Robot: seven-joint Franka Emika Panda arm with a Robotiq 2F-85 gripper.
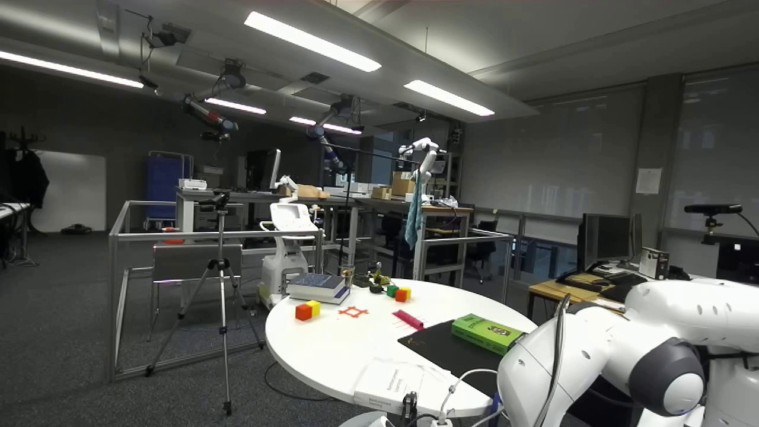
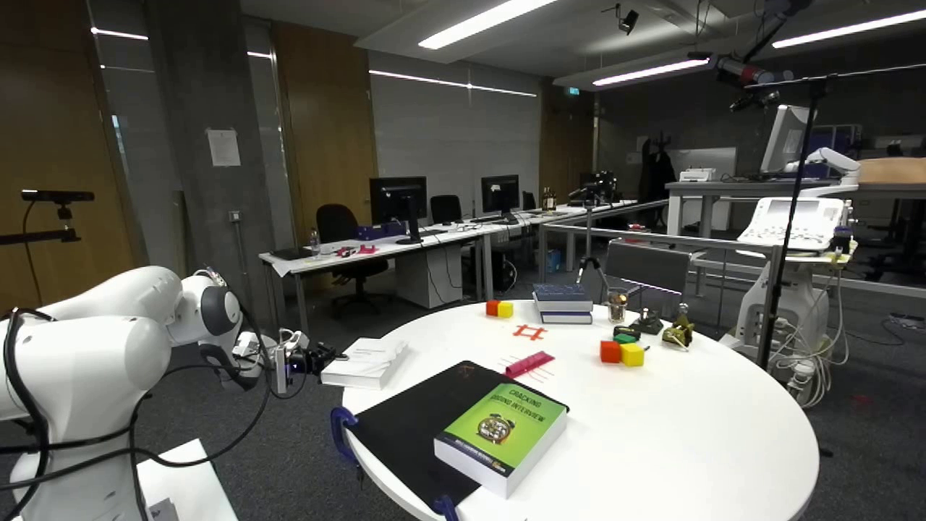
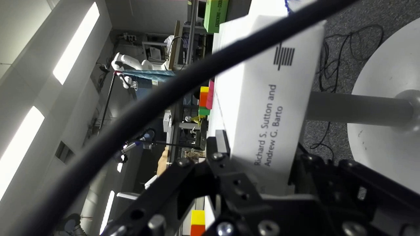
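A thick white book (image 3: 271, 106), its spine printed with "Richard S. Sutton and Andrew G. Barto", lies flat at the rim of the round white table (image 2: 660, 434). Part of it juts past the edge. My gripper is shut on the end of this book, with one of its black fingers (image 3: 221, 142) over the cover and the other beneath. Exterior view 2 has the gripper (image 2: 331, 357) reaching the book (image 2: 366, 361) from outside the table. In exterior view 1 only a little of the gripper shows beside the book (image 1: 389, 384).
A green book (image 2: 503, 427) rests on a black mat (image 2: 408, 438) near the white book. Farther off are a pink piece (image 2: 529, 364), an orange frame (image 2: 529, 331), stacked blue books (image 2: 562, 298) and coloured cubes (image 2: 611, 351). The table's middle is mostly clear.
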